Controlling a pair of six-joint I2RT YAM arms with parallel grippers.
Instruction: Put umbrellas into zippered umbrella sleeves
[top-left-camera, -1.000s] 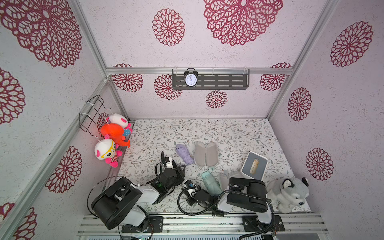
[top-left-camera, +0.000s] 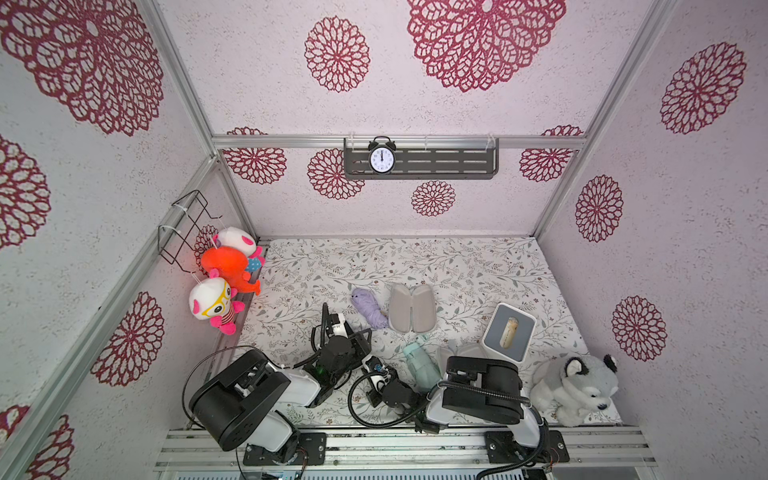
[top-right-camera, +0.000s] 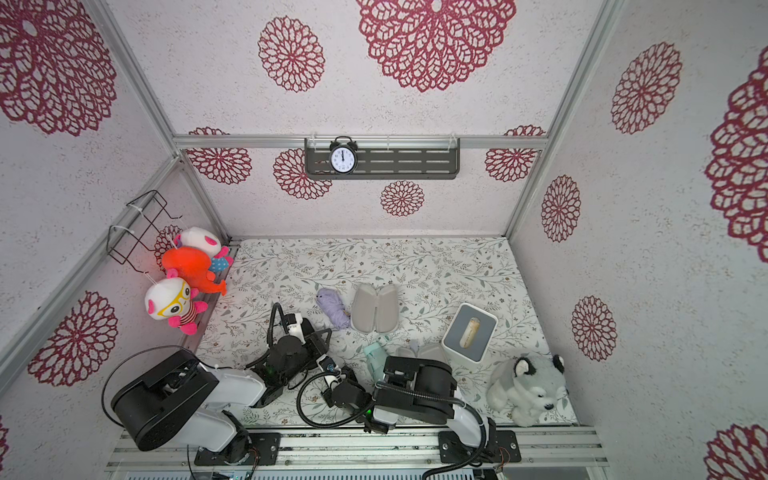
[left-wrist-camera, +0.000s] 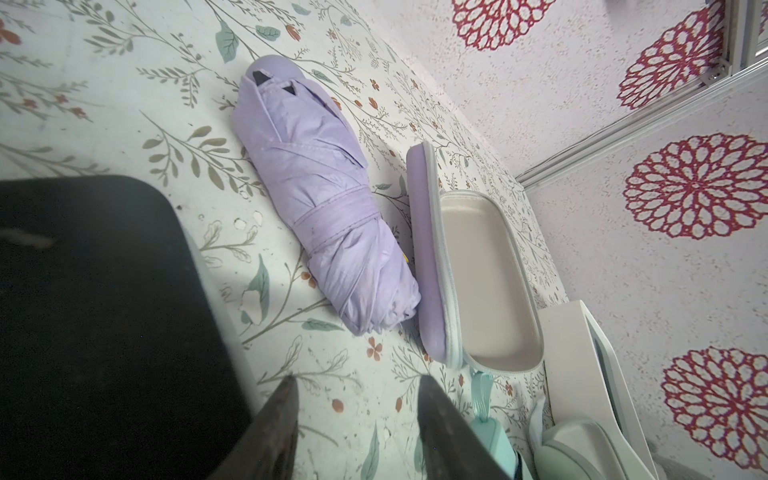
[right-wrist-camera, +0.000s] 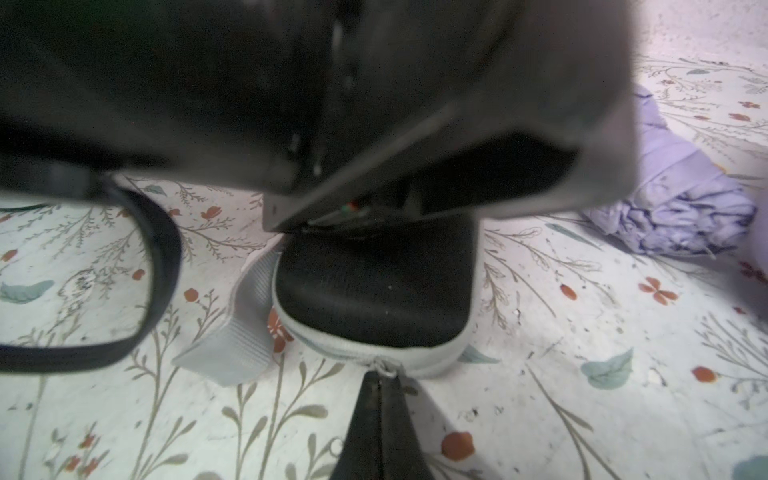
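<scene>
The black sleeve (right-wrist-camera: 376, 288) with a pale grey zippered rim lies low in the right wrist view. A metal zipper pull (right-wrist-camera: 388, 366) sits at its near edge, where the tips of my shut right gripper meet it. Above the sleeve, the dark body of my left gripper hides its rear. In the left wrist view its fingertips stand apart, bare tabletop visible between them; a large black shape fills that view's left side. A lavender umbrella (left-wrist-camera: 328, 200) is rolled up beside an open lavender sleeve (left-wrist-camera: 432, 272). The teal umbrella (top-left-camera: 421, 365) lies near the right arm.
A white tray (top-left-camera: 524, 352) with a beige item stands at right, and a husky plush (top-left-camera: 576, 389) sits in front of it. An open mint sleeve (left-wrist-camera: 576, 452) is partly behind the right arm. Plush toys (top-left-camera: 228, 268) line the left edge. The back of the tabletop is clear.
Over the last second my right gripper has shifted slightly left and up in the top left view, closer to the left one. The left gripper barely moved; its arm shifted a little.
</scene>
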